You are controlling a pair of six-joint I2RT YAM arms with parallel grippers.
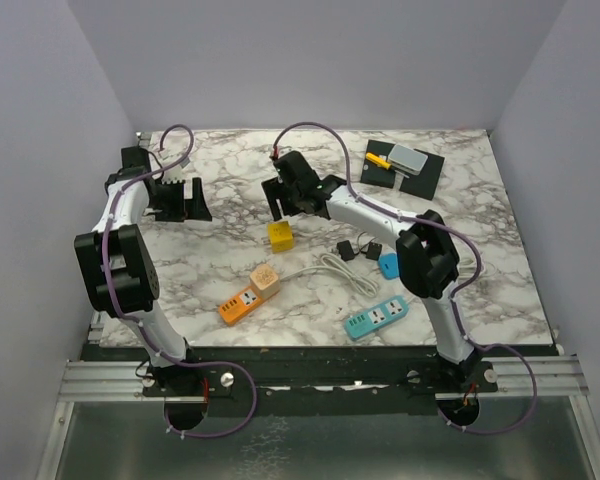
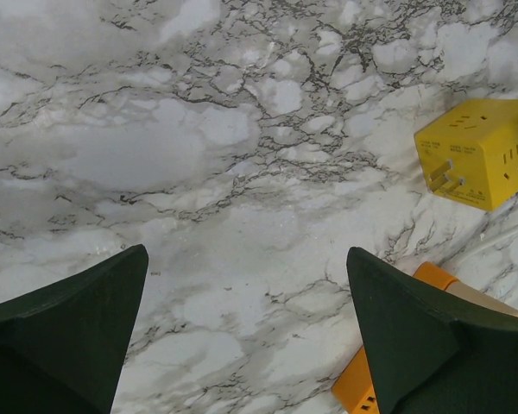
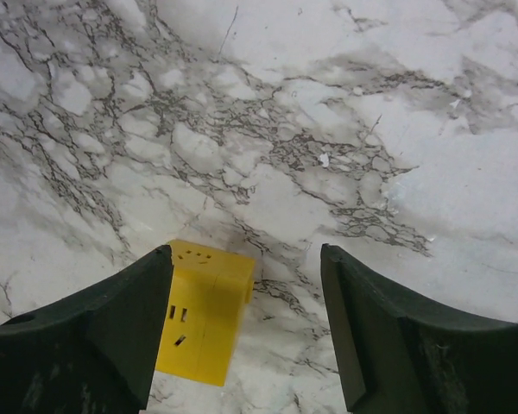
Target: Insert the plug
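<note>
In the top view a yellow plug block (image 1: 280, 236) rests on the marble table near the middle. Its two prongs show in the left wrist view, on the face of the yellow plug block (image 2: 459, 177) turned toward my left gripper. My right gripper (image 1: 274, 200) is just behind the block, fingers apart, holding nothing. One finger of my right gripper overlaps the slotted yellow plug block (image 3: 203, 332) in the right wrist view; whether they touch I cannot tell. At the left side, my left gripper (image 1: 195, 202) hovers open and empty. An orange power strip (image 1: 240, 305) lies in front.
A tan cube (image 1: 265, 280) sits on the orange strip's end, with a white cable (image 1: 348, 272) running right. Right of centre are black adapters (image 1: 346, 250), a blue piece (image 1: 389, 265) and a blue power strip (image 1: 376, 318). A black board (image 1: 420, 182) lies at the back right.
</note>
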